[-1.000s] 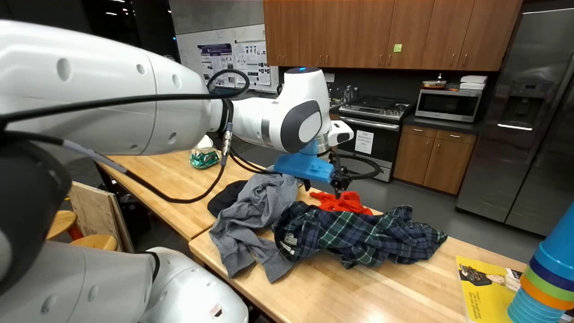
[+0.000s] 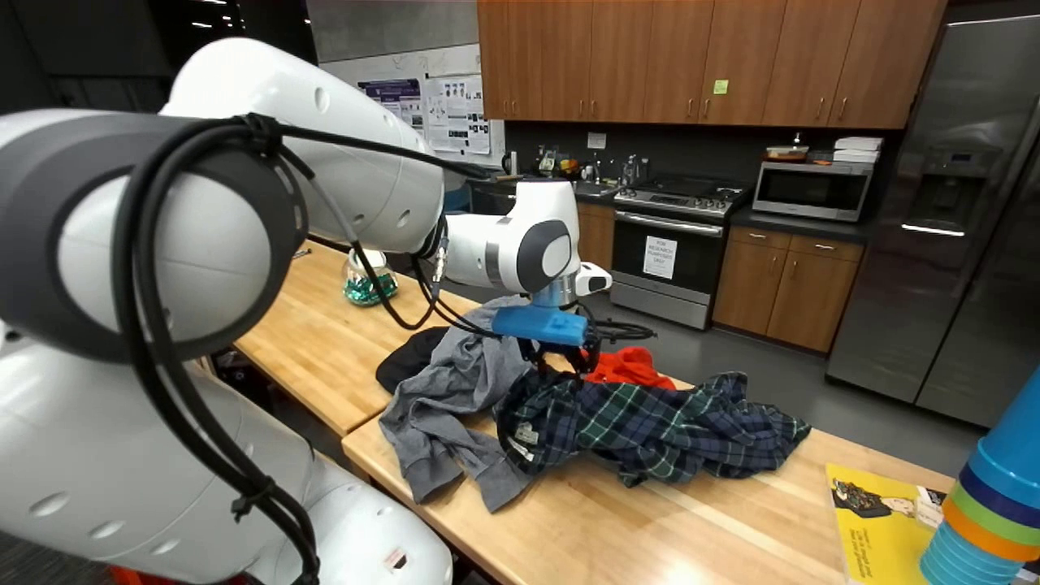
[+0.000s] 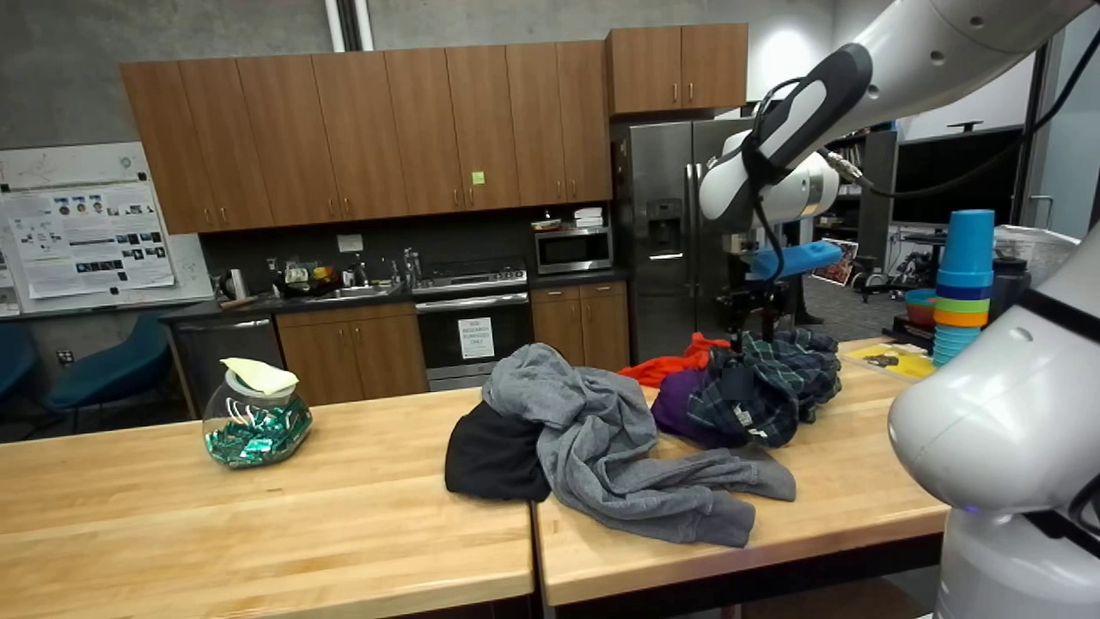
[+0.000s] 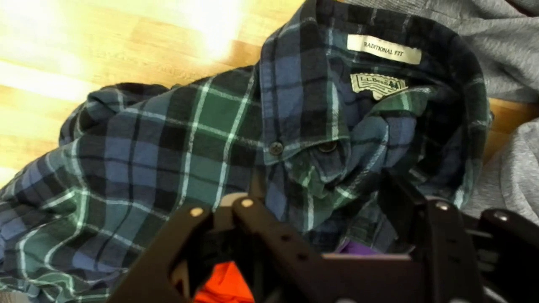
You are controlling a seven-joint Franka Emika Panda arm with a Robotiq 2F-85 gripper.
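Note:
A dark green and navy plaid shirt (image 2: 663,421) lies crumpled on the wooden table. In the wrist view its collar and inner labels face up, with a button (image 4: 276,148) at the collar point. My gripper is low over the shirt near the collar, its fingers (image 4: 273,227) spread apart. Plaid cloth shows in the gap; whether the tips touch it I cannot tell. In exterior view 2 the gripper (image 3: 753,335) points down at the same shirt (image 3: 794,371), beside a purple cloth (image 3: 677,409).
A grey sweatshirt (image 2: 453,375) and a black cloth (image 2: 409,359) lie left of the shirt. Red cloth (image 2: 626,366) is behind it. A yellow book (image 2: 882,531) and stacked cups (image 2: 990,507) occupy the right end. Bare wood (image 2: 585,526) stretches along the front.
The gripper has come down and slightly left, from above the red cloth to the shirt's collar end. The arm has lowered with it. The clothes look unmoved.

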